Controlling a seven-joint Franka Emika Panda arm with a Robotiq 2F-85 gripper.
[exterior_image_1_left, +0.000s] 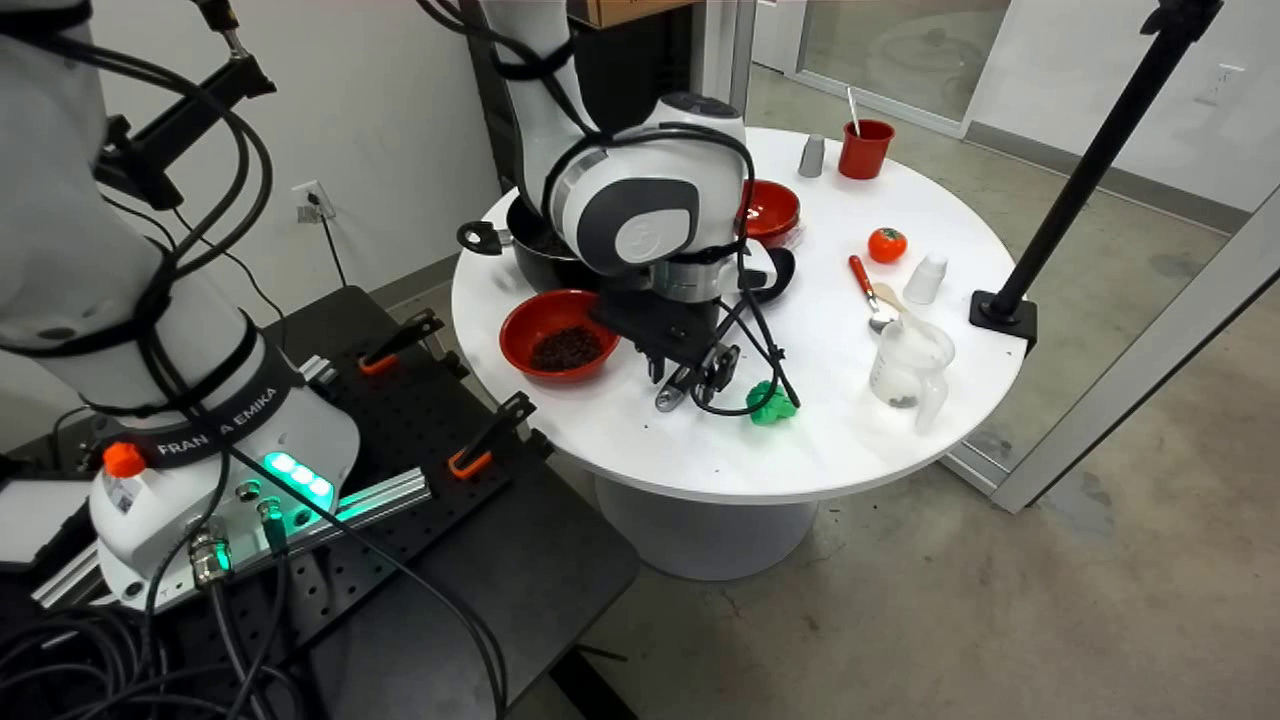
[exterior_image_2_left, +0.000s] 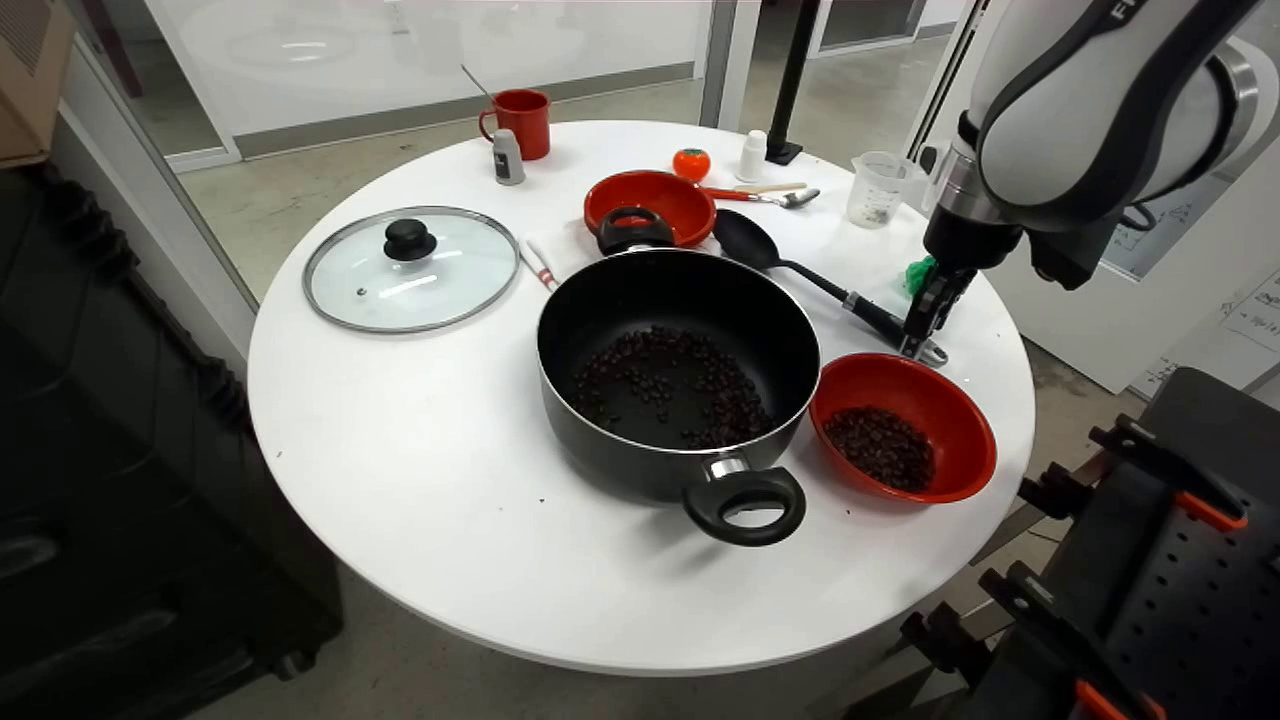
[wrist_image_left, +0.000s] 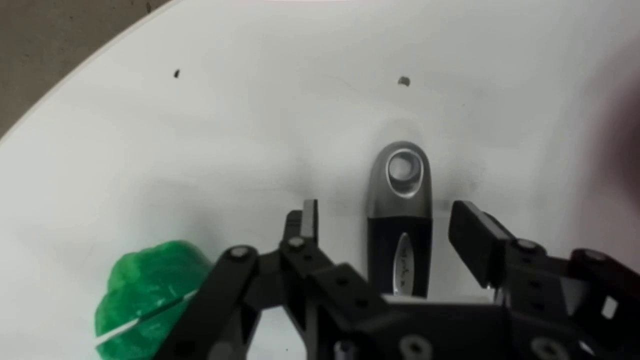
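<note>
A black ladle (exterior_image_2_left: 828, 286) lies on the white table, its bowl toward the red bowl at the back and its grey-tipped handle near the front red bowl. In the wrist view the ladle's handle (wrist_image_left: 400, 240) runs between the two fingers of my gripper, with a gap on either side. The fingers are part open, low over the table and straddling the handle. In exterior view 1 the handle's grey tip (exterior_image_1_left: 669, 397) pokes out beside the fingers, while the arm hides much of the ladle.
A red bowl of dark beans (exterior_image_2_left: 900, 426) and a black pot (exterior_image_2_left: 672, 468) with beans sit close by. A green object (wrist_image_left: 150, 294) lies beside my left finger. The glass lid (exterior_image_2_left: 414, 288) rests farther off; the table's front edge is clear.
</note>
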